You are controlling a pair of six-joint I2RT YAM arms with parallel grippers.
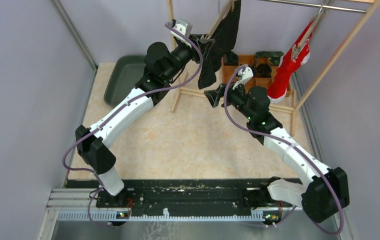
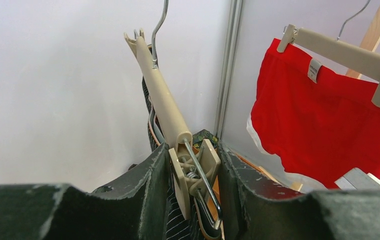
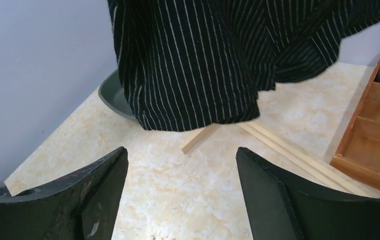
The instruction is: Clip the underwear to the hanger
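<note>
Black pinstriped underwear (image 1: 226, 32) hangs from a beige hanger (image 2: 161, 95), whose near clip (image 2: 210, 160) faces the left wrist camera. My left gripper has one finger on each side of that clip, very close to it; whether both pads press on it is hard to tell. The underwear's waistband is mostly hidden behind the clip and fingers. Below the hanging cloth, my right gripper (image 1: 211, 98) stands open with nothing between its fingers. In the right wrist view the striped fabric (image 3: 193, 85) dangles beyond and above the fingertips.
Red underwear (image 2: 323, 110) hangs clipped on another hanger at the right. A wooden divided box (image 1: 263, 82) stands at the back, and a grey-green bin (image 1: 108, 87) at the back left. The front of the table (image 1: 187, 145) is bare.
</note>
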